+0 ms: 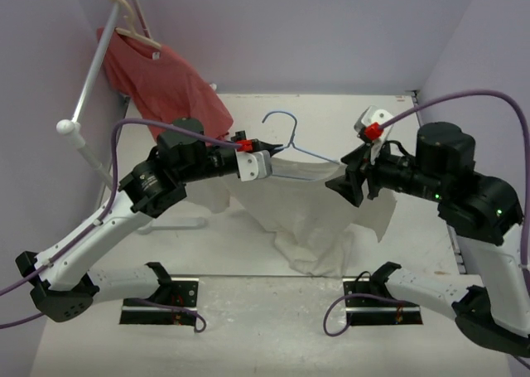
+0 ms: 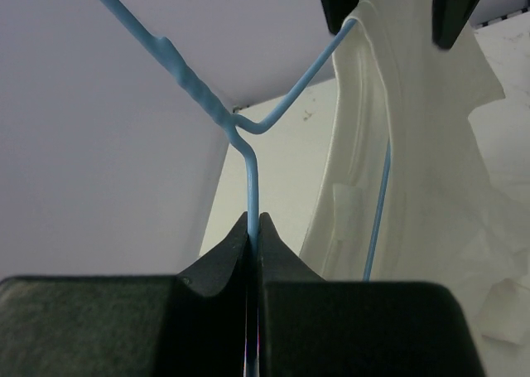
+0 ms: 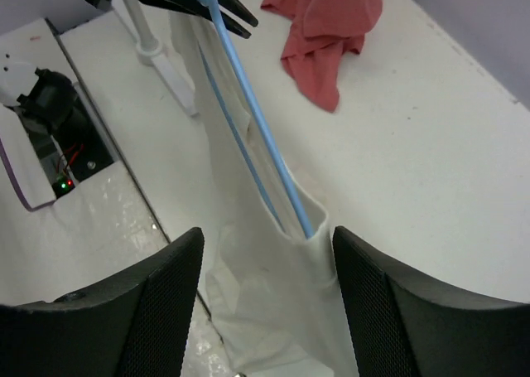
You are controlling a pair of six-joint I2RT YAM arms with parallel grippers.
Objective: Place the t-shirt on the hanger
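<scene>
A blue wire hanger [image 1: 315, 154] is held up in the top view, its hook free above the arms. My left gripper is shut on the hanger's wire just beside the neck. From the hanger drapes a white t-shirt [image 1: 290, 207]; the wire passes inside its neck opening, and the right shoulder cloth covers the right hanger arm's end. Around this shoulder stands my right gripper, open, with the t-shirt's neckline edge [image 3: 310, 248] and the hanger wire between its spread fingers. How the shirt sits on the left hanger arm is hidden behind my left gripper in the top view.
At the upper left a white rack [image 1: 95, 62] carries a red t-shirt [image 1: 170, 83] on a wooden hanger [image 1: 137, 36]. The white table [image 1: 331, 116] is bare behind the hanger and on the right. Grey walls close in both sides.
</scene>
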